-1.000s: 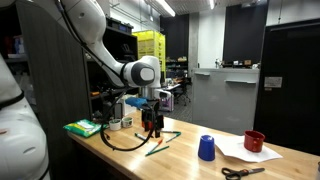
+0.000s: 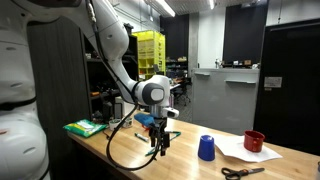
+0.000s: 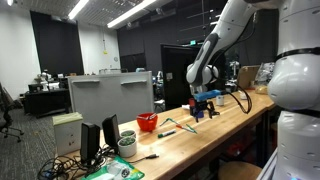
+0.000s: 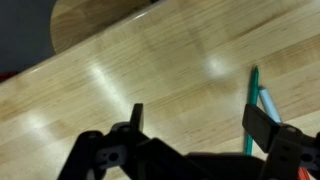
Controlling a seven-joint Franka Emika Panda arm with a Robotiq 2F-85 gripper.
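My gripper stands open, its two black fingertips wide apart with bare wood between them in the wrist view. In exterior view 1 the gripper (image 2: 157,148) hangs over the wooden table, left of a blue cup (image 2: 206,148). A thin green stick (image 4: 251,105) and a blue-and-white pen-like piece (image 4: 269,104) lie close to the right finger in the wrist view. Whether the fingertips touch the table cannot be told.
Right of the cup are white paper (image 2: 232,149), a red mug (image 2: 253,141) and black scissors (image 2: 241,174). A green bag (image 2: 86,128) lies at the far left. In exterior view 2, a red bowl (image 3: 148,122) and white mug (image 3: 128,143) stand along the table.
The arm has come down toward the table and shifted slightly right in exterior view 1. The cup, mug, paper and scissors have stayed where they were.
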